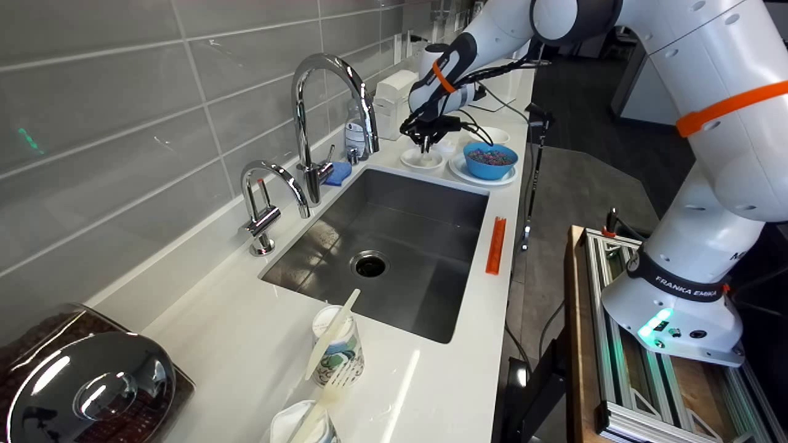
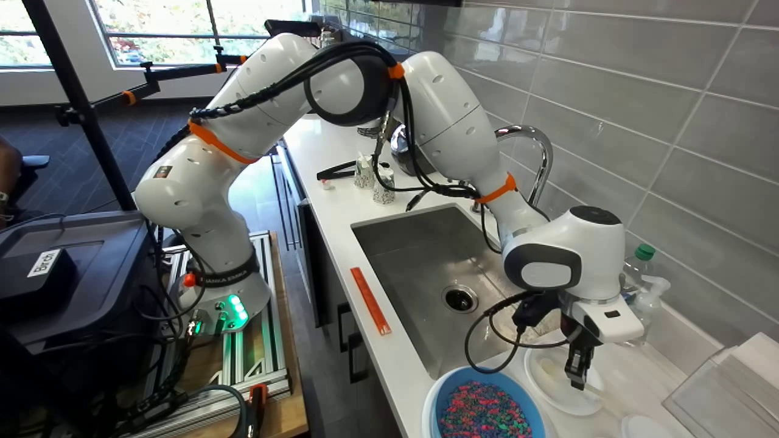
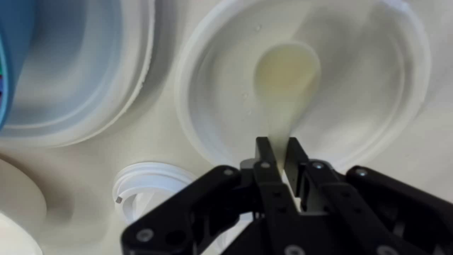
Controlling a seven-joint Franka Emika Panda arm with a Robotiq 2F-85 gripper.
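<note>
In the wrist view a pale, translucent spoon (image 3: 288,72) has its handle pinched between the black fingers, with my gripper shut on it. The spoon's head extends over the inside of a shallow white dish (image 3: 193,106); whether the two touch I cannot tell. From the second exterior view, my gripper (image 2: 577,378) points down over the same dish (image 2: 537,390). Exterior view 1 has my gripper (image 1: 425,146) small and far off, above the dish (image 1: 410,162) beyond the sink.
A blue bowl (image 2: 447,390) of colorful bits stands beside the dish, on a white plate (image 1: 463,176). The sink (image 1: 414,229) lies close by. A white lid-like piece (image 3: 157,170) and a white cylindrical object (image 3: 19,193) sit near the gripper. Soap bottles (image 2: 646,299) stand by the wall.
</note>
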